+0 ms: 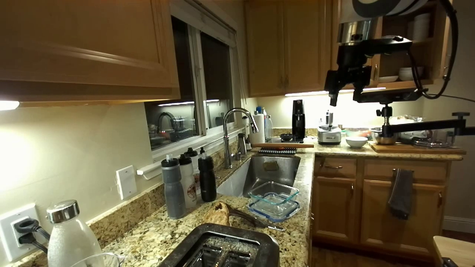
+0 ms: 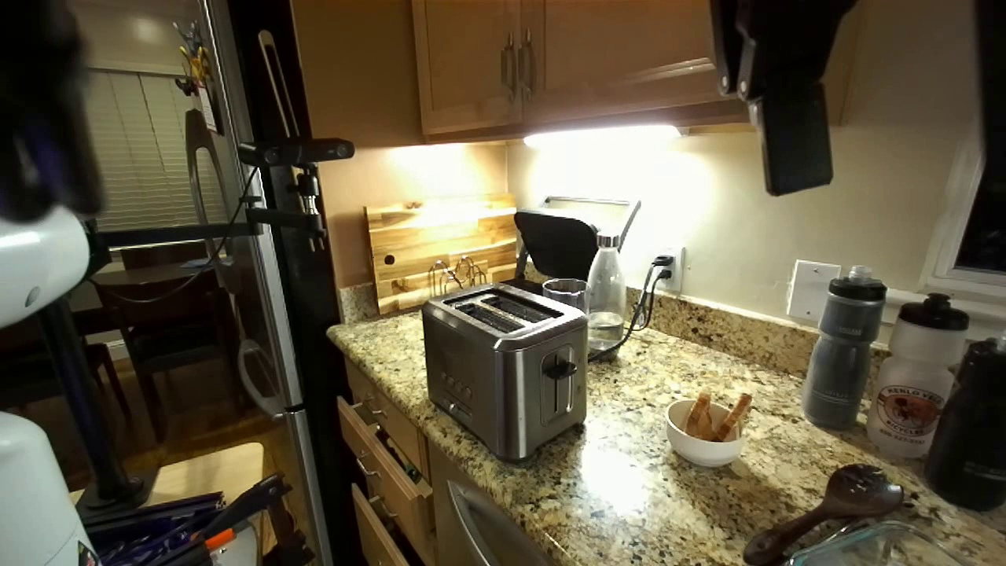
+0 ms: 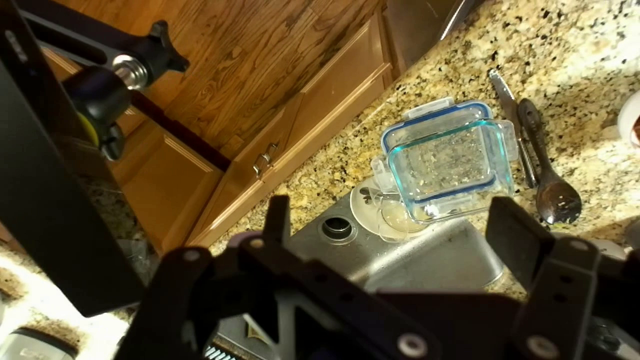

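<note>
High above the counter, clear of everything on it, hangs my gripper [image 1: 345, 98]. Its two dark fingers [image 3: 277, 219] are spread wide in the wrist view, and nothing is between them. Below it, a glass container [image 3: 450, 162] rests on a blue-edged clear lid [image 3: 436, 115] at the sink's edge. A dark wooden spoon [image 3: 558, 198] and a knife [image 3: 510, 102] lie beside them. In exterior view 2, a small white bowl [image 2: 703, 453] holding brown sticks [image 2: 732, 418] stands on the counter, right of the steel toaster [image 2: 490, 387].
Several bottles [image 1: 173, 191] line the wall beside the sink [image 1: 278, 171], whose tall faucet [image 1: 227, 133] arches over it. A camera mount [image 1: 386, 113] stands close under the gripper. Open counter [image 2: 603, 490] lies between toaster and spoon.
</note>
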